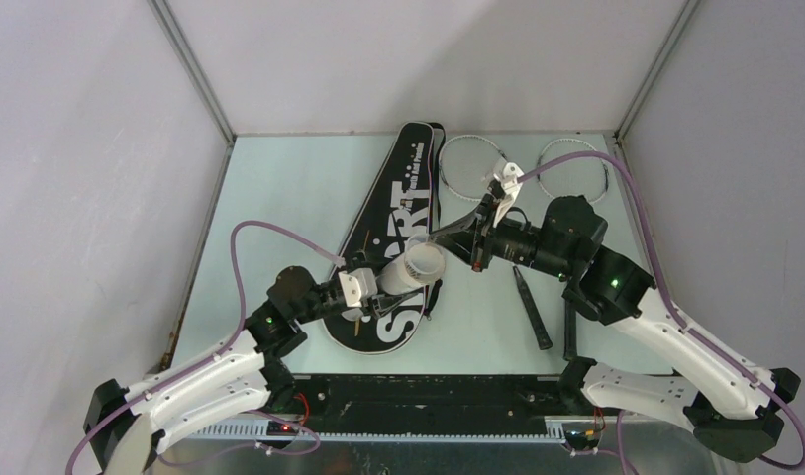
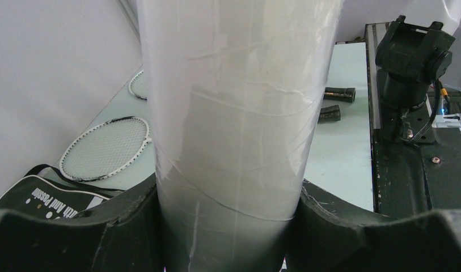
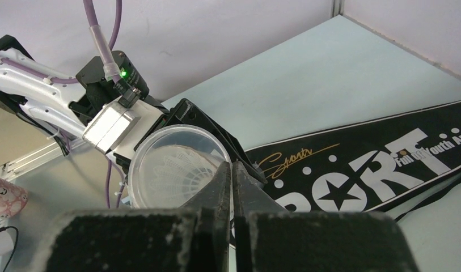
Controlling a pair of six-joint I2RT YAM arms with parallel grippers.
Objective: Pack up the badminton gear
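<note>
My left gripper (image 1: 388,287) is shut on a white shuttlecock tube (image 1: 413,267), held over the black badminton bag (image 1: 378,247); the tube fills much of the left wrist view (image 2: 233,124). Its round end, with a shuttlecock inside, faces the right wrist camera (image 3: 180,167). My right gripper (image 1: 433,237) is shut with nothing visible between its fingers, its tips at the tube's upper end. Two rackets (image 2: 103,148) lie at the back right of the table, their dark handles (image 1: 532,312) toward the front.
The table (image 1: 269,188) is clear on the left. Walls border its back and sides, and a dark rail (image 1: 428,401) runs along the front edge.
</note>
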